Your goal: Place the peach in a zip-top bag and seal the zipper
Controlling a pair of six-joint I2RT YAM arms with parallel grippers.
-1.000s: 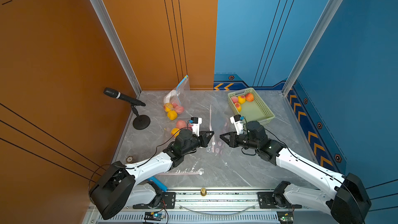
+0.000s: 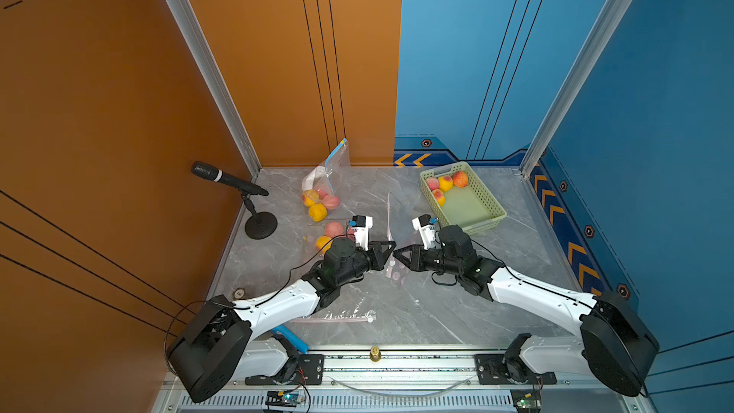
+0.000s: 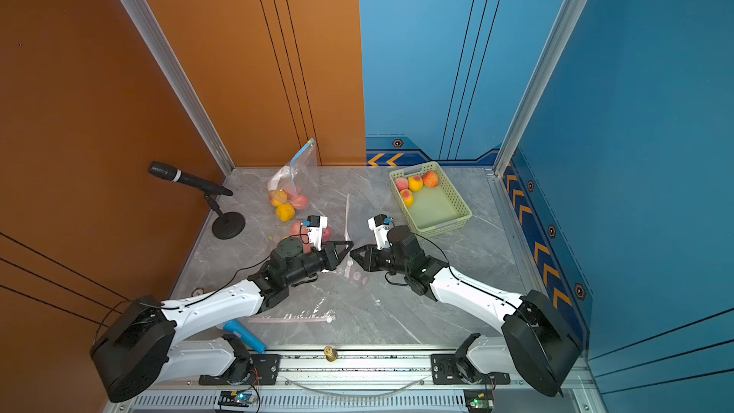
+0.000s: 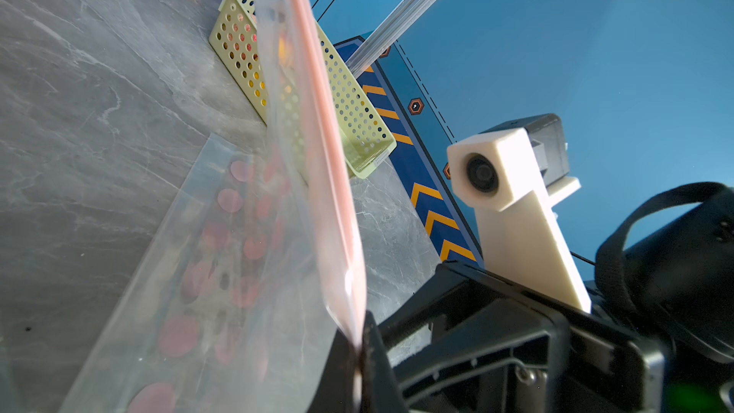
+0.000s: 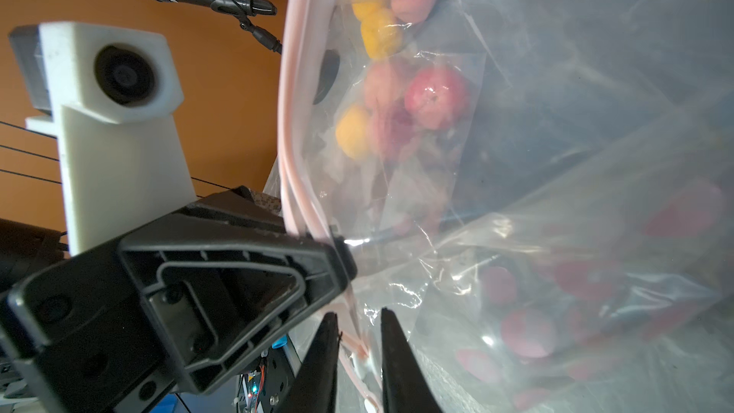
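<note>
A clear zip top bag with a pink zipper strip (image 4: 321, 122) and pink dots hangs upright between my grippers at the middle of the table. My left gripper (image 2: 390, 246) is shut on the pink strip (image 5: 302, 107). My right gripper (image 2: 399, 252) is close to it, facing it, with the strip passing by its fingertips; it looks shut, though whether it pinches the film is unclear. Peaches lie in clear bags at the left (image 2: 330, 200) and in a green basket (image 2: 481, 206) at the back right.
A microphone on a stand (image 2: 260, 223) stands at the left. Another flat bag with a zipper strip (image 2: 328, 319) and a blue roll (image 3: 243, 334) lie at the front left. The right front of the table is clear.
My right gripper has moved left, up to the bag strip and close to my left gripper. The left arm has barely moved.
</note>
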